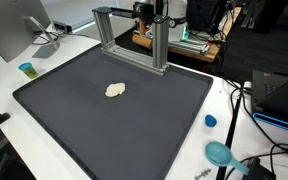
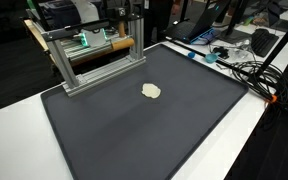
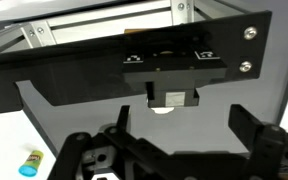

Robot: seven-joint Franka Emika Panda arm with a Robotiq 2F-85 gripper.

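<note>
In the wrist view my gripper stands open, its two dark fingers wide apart. Between and beyond them, a black block with a small grey square piece (image 3: 174,99) projects from a black bar (image 3: 84,75); no contact with the fingers shows. A flat, cream-coloured irregular piece (image 1: 115,90) lies alone on the dark mat (image 1: 94,125), and exterior view 2 shows the same cream piece (image 2: 151,91). The exterior views do not show my fingers clearly, as the metal frame (image 2: 94,75) and the top image edge crowd that area.
A small green-and-blue container (image 1: 28,70) stands on the white table left of the mat. A teal ladle-like item (image 1: 222,155) and a blue round object (image 1: 210,121) lie on the right, near black cables (image 2: 249,70). Most of the mat is bare.
</note>
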